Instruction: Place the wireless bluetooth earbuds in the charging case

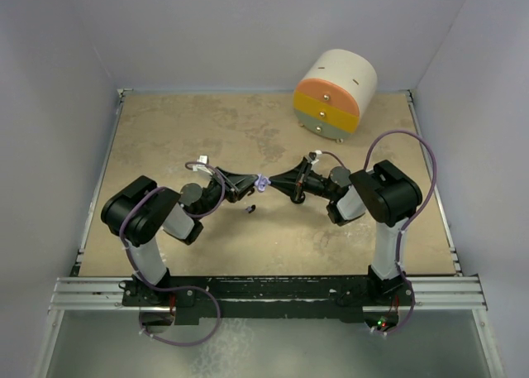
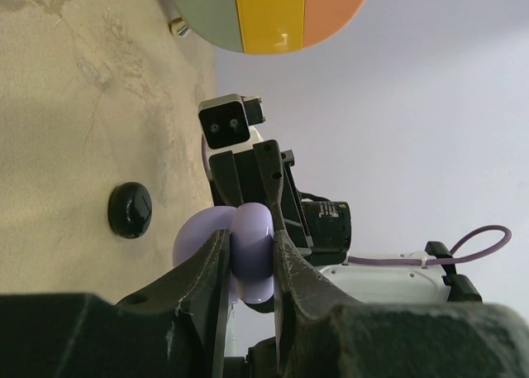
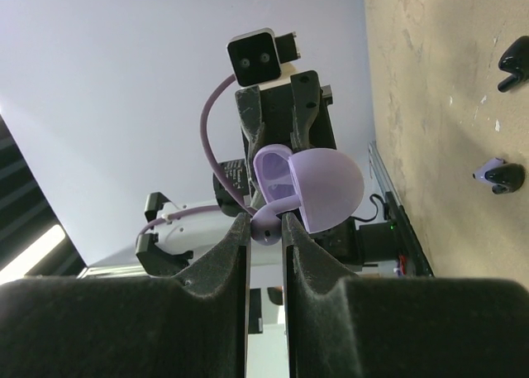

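Observation:
The lilac charging case (image 3: 322, 188) hangs between both grippers above the table, lid open. In the left wrist view my left gripper is shut on it. In the right wrist view my right gripper is shut on a lilac part at the case's near side; whether that is the lid or an earbud is unclear. The open compartment faces the right wrist camera. A lilac-and-black earbud (image 3: 500, 176) and a black piece (image 3: 514, 62) lie on the table, the latter partly cut off by the frame.
A rounded cabinet (image 1: 335, 93) with coloured drawers stands at the back right. The tabletop (image 1: 173, 122) is mostly clear at the back left and front middle.

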